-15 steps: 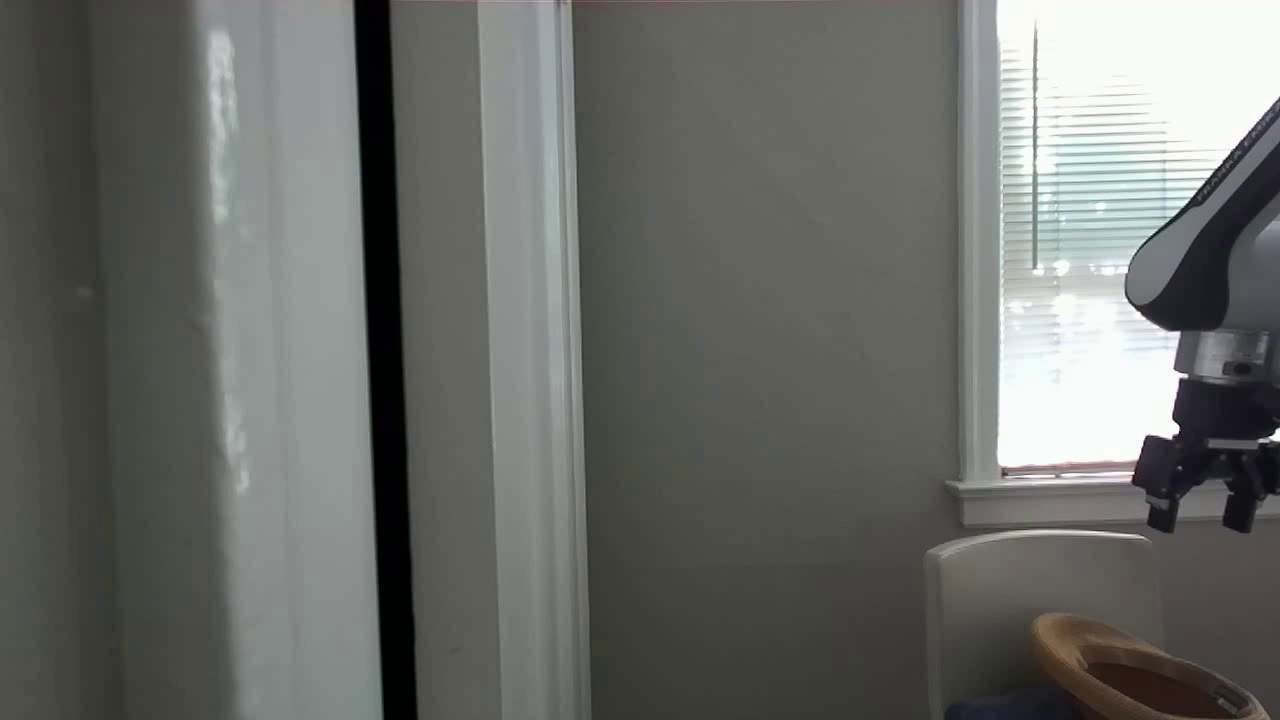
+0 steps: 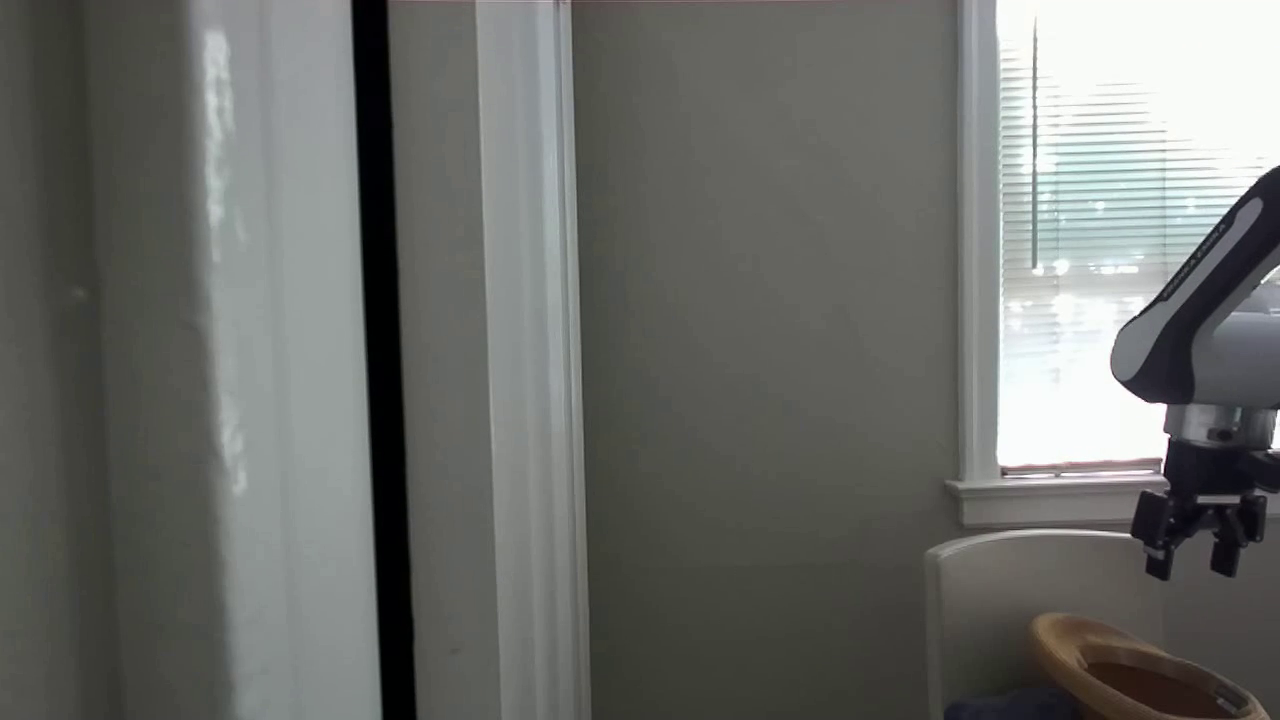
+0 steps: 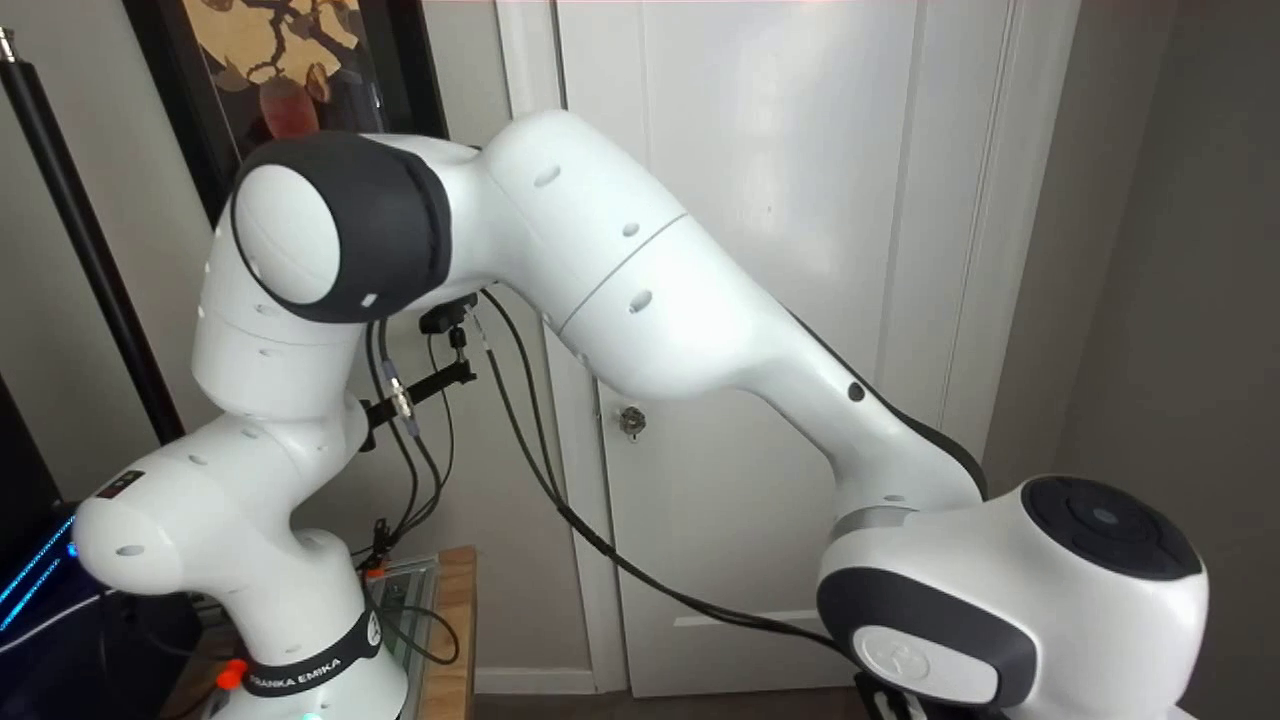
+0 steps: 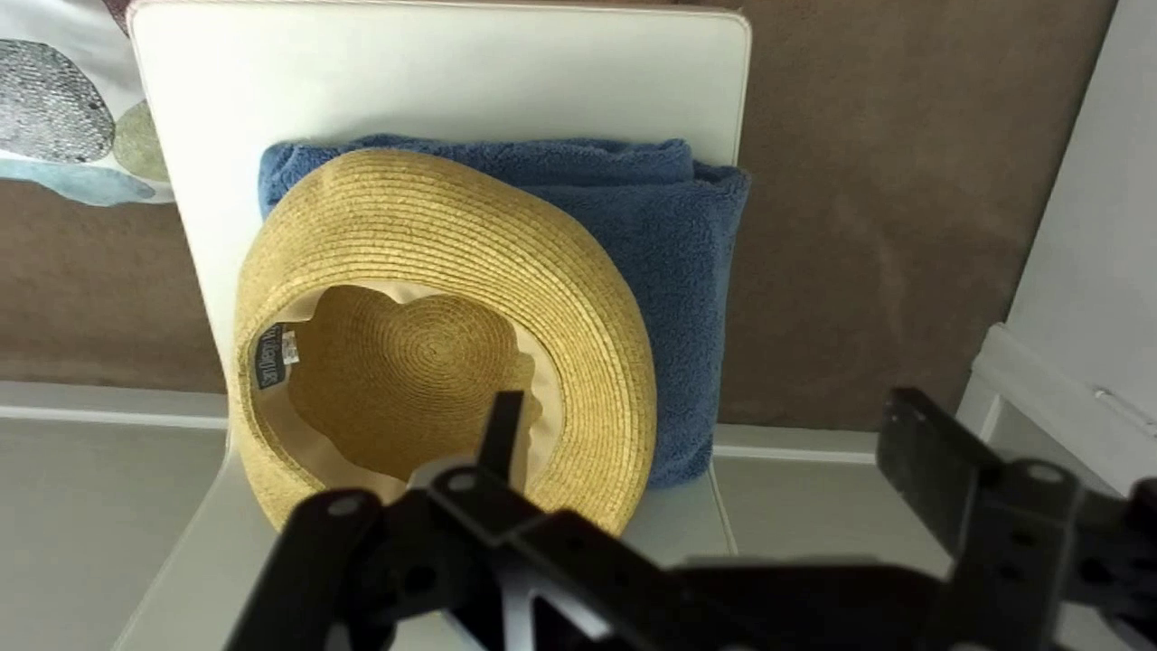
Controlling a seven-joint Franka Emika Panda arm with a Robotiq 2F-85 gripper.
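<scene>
A straw hat [image 4: 580, 358] lies with its hollow facing up on a folded blue towel [image 4: 678, 282], which rests on the seat of a white chair [image 4: 445, 70]. Above the hat hangs my gripper [image 2: 1191, 563], pointing down, its fingers apart and nothing between them. From the wrist, the left finger [image 4: 501, 434] overlaps the hat's inner edge, while the right finger [image 4: 922, 467] is out past the towel. In exterior view 1 a clear gap separates the fingertips from the hat [image 2: 1068, 642]. Exterior view 2 shows the arm, but the fingers are out of its frame.
Behind the chair are a wall [image 2: 768, 300] and a window [image 2: 1080, 360] with blinds. A patterned cloth [image 4: 65, 119] reaches in at the wrist view's upper left. Brown floor [image 4: 857, 217] lies bare right of the chair. A cable [image 3: 648, 576] hangs under the arm.
My gripper has come down towards the hat and shifted slightly left in exterior view 1. It stays open. Hat and chair have not moved.
</scene>
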